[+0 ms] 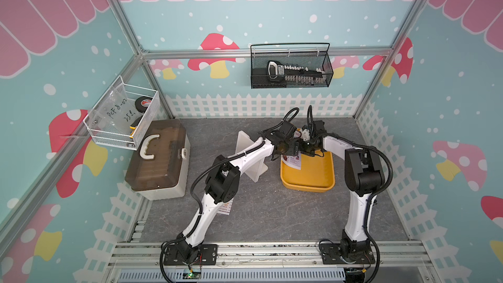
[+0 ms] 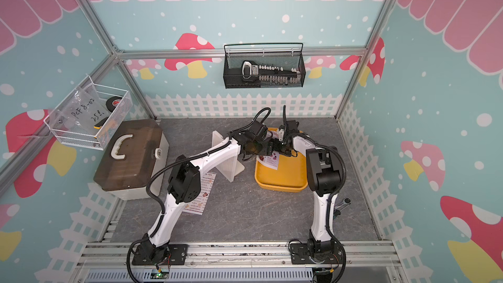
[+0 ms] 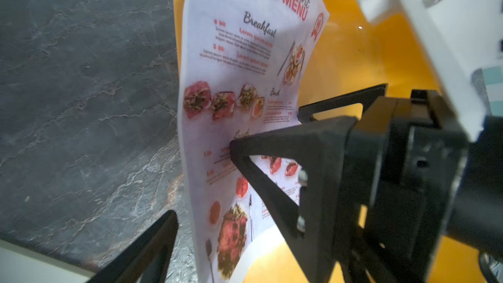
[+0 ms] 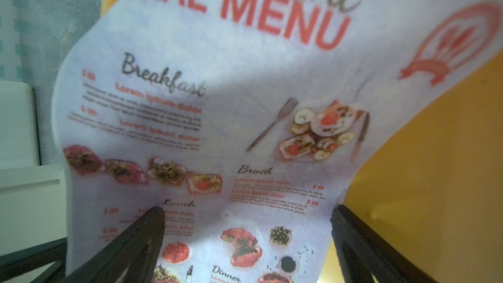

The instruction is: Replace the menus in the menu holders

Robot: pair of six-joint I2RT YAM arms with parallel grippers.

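Note:
A white printed menu point(image 3: 230, 73) rests curved over the rim of the yellow tray point(image 1: 309, 178), its left edge close to the dark tabletop. In the right wrist view the same menu point(image 4: 209, 120) fills most of the picture. My left gripper point(image 2: 268, 148) hovers over the tray's left side; its fingers are spread, though partly out of frame. Facing it from the right, my right gripper is open over the menu, and its fingers cover part of the print in the left wrist view. A white menu holder point(image 2: 226, 165) stands left of the tray.
Another menu point(image 2: 207, 194) lies on the table beneath the left arm. A brown-lidded box point(image 1: 157, 157) is at the left, and a black wire basket point(image 1: 290, 68) hangs on the back wall. Bare tabletop point(image 1: 262, 212) shows in front of the tray.

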